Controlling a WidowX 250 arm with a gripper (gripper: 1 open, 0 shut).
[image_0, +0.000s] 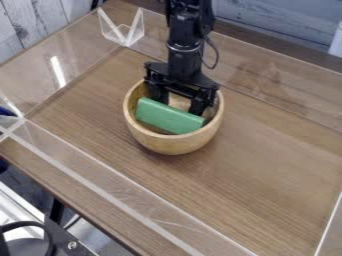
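Note:
A black gripper reaches down from the top centre into a tan round bowl on the wooden table, its open fingers spread over the bowl's back half. A green block lies tilted inside the bowl, just in front of and below the fingers. Whether the fingers touch the block is unclear, and the bowl's floor behind it is mostly hidden by the gripper.
The wooden table is clear around the bowl. Clear plastic panels run along its left side. A white angular mark or object is at the upper left. Dark cables lie at the lower left, beyond the edge.

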